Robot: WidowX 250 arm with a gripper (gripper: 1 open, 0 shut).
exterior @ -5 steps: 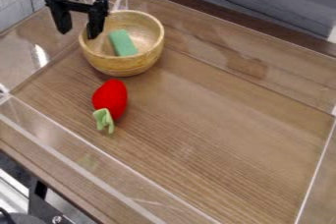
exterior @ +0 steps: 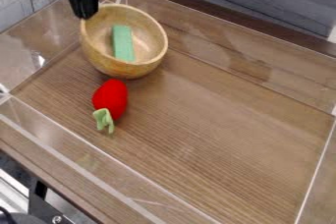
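A wooden bowl (exterior: pixel 147 66) sits at the upper left of the table with a green block (exterior: pixel 124 43) inside. My dark gripper (exterior: pixel 84 6) is at the bowl's left rim at the top edge, mostly cut off; it looks shut, with the bowl's rim held between its fingers and the bowl tilted. A red strawberry-like toy (exterior: pixel 110 97) with a green top lies below the bowl.
The wooden table (exterior: pixel 223 140) is clear across the middle, right and front. Raised walls edge it at the back and left.
My gripper has risen upward, now largely out of frame. The red toy looks unmoved, but the bowl and block have tilted and shifted slightly.
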